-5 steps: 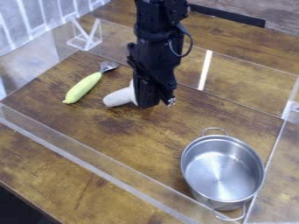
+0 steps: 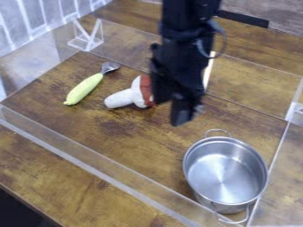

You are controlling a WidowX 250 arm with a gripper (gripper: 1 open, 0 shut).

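Observation:
My gripper [image 2: 180, 105] is a dark, motion-blurred shape hanging over the middle of the wooden table, open, above and to the right of a white object with a red part [image 2: 126, 97] that lies on the table. A pale yellow-green corn-like object [image 2: 84, 87] lies to the left, near a small metal utensil [image 2: 109, 67]. A steel pot [image 2: 224, 174] with wire handles stands at the front right, below and to the right of the gripper.
Clear plastic walls [image 2: 71, 164] border the work area. The bare wood [image 2: 112, 146] at front left and centre is free, as is much of the back right.
The gripper has moved right, from over the white and red object toward the space above and behind the pot. The objects on the table look unmoved.

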